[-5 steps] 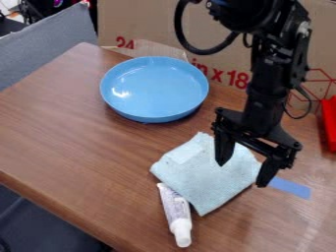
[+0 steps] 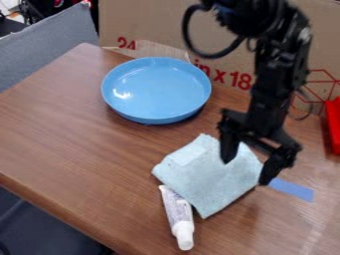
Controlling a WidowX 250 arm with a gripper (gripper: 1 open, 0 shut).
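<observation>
My black gripper (image 2: 249, 167) is open above the right part of a folded pale blue cloth (image 2: 200, 183), one finger over the cloth and the other at its right edge. A white tube with a white cap (image 2: 178, 217) lies against the cloth's lower left side. A round blue plate (image 2: 155, 90) sits at the back left of the wooden table (image 2: 67, 134).
A cardboard box (image 2: 146, 22) stands behind the table. A red object (image 2: 332, 127) is at the right edge. A strip of blue tape (image 2: 291, 189) is right of the cloth. The left of the table is otherwise clear.
My gripper has shifted very slightly upward and is a little blurred now; the cloth, tube and plate look unchanged.
</observation>
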